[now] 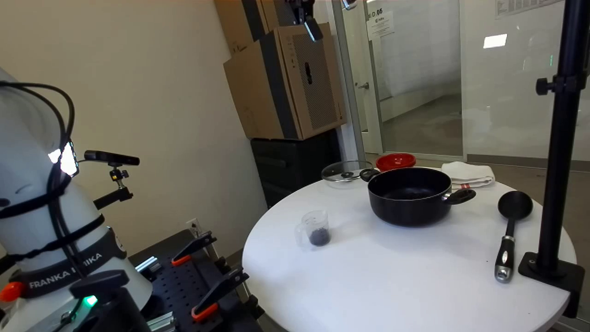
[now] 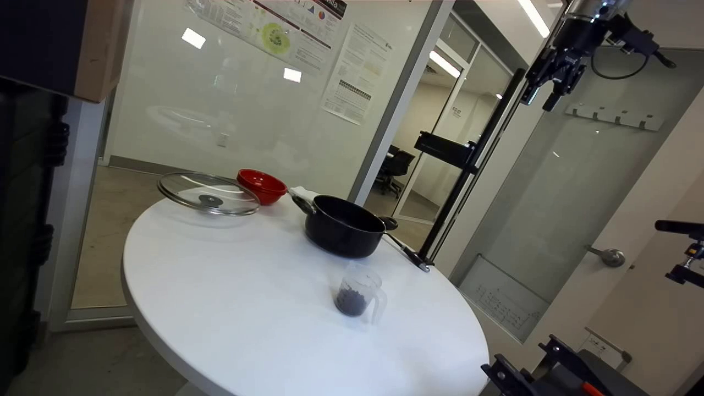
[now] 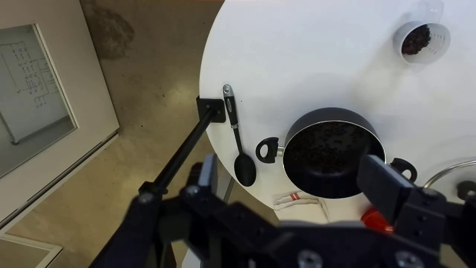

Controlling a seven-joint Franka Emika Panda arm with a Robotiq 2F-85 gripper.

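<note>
High above the white table hangs my gripper (image 2: pixel 539 104), open, with nothing between its fingers. A black two-handled pot (image 1: pixel 410 197) stands uncovered; the wrist view shows small dark bits on the bottom of the pot (image 3: pixel 334 147). Apart from it, a clear measuring cup (image 1: pixel 316 227) stands upright, holding dark beans or similar bits in its lower part. In the wrist view the measuring cup (image 3: pixel 422 42) is at the upper right. A black spoon (image 1: pixel 512 232) lies near the table's edge. The glass lid (image 2: pixel 208 194) rests on the table's far side from the spoon.
A red bowl (image 2: pixel 262 186) and a folded white towel (image 1: pixel 469 174) sit behind the pot. A black pole (image 1: pixel 558 138) is clamped to the table edge beside the spoon. The front of the white table (image 1: pixel 376 287) is bare.
</note>
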